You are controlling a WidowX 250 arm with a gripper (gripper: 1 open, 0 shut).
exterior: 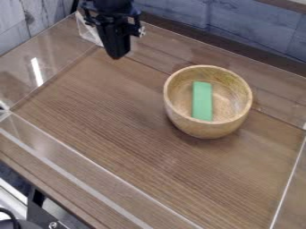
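My black gripper (117, 48) hangs over the back left of the wooden table, its fingers shut with nothing visible between them. To its right and nearer sits a round tan wooden bowl (180, 112) holding a flat green block (202, 101). A small white object (91, 32) is partly hidden behind my arm; I cannot tell what it is.
The wooden table (120, 161) is clear across its front and middle. Dark space lies beyond its left edge and blue-grey wooden planks beyond its back edge, with some dark cables at the lower left.
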